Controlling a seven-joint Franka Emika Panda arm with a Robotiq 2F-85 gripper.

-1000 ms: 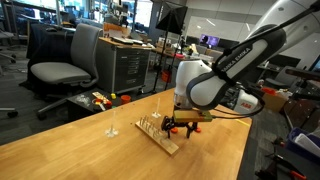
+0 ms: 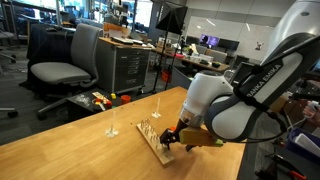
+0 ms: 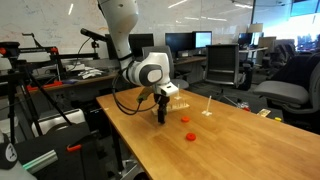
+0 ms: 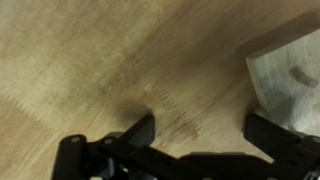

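Observation:
The white arm reaches low over the wooden table, and its black gripper (image 2: 180, 143) is open. Bare wood shows between its fingertips in the wrist view. A pale wooden block or board (image 4: 285, 82), with a small peg or hole in its face, lies beside the right finger (image 4: 268, 133); whether they touch I cannot tell. In exterior view 1 the board (image 2: 153, 140) carries a row of small upright pegs, with the gripper at its near right end. From the other side, the gripper (image 3: 161, 108) hangs close to the tabletop near the board.
Two red pieces (image 3: 190, 136) lie on the table away from the gripper. A thin white stand (image 2: 112, 125) rises behind the board. Much of the table (image 2: 70, 150) is clear. Office chairs (image 2: 62, 72) stand beyond its edge.
The arm has come down and toward the exterior view 1 camera, so the gripper sits lower, beside the board's near end. The board has moved, its near end swung toward the exterior view 1 camera.

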